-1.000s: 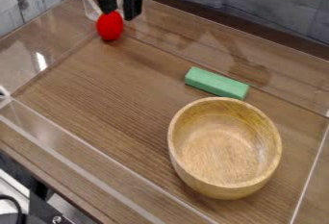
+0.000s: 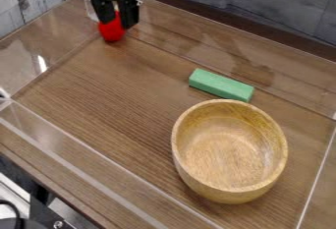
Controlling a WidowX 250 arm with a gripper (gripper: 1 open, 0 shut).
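Note:
My dark gripper (image 2: 113, 7) is at the top left, low over a red rounded object (image 2: 113, 30), partly covering it. Whether the fingers are open or shut on it is too small to tell. A green block (image 2: 221, 85) lies at the centre right. A large wooden bowl (image 2: 229, 150) sits at the lower right.
The wooden tabletop (image 2: 105, 105) is otherwise clear through the middle and left. A grey wall (image 2: 237, 7) runs along the back. Dark cables are at the bottom left corner, off the table.
The gripper has come down over the red object and now hides more of it. The green block and the bowl have not moved.

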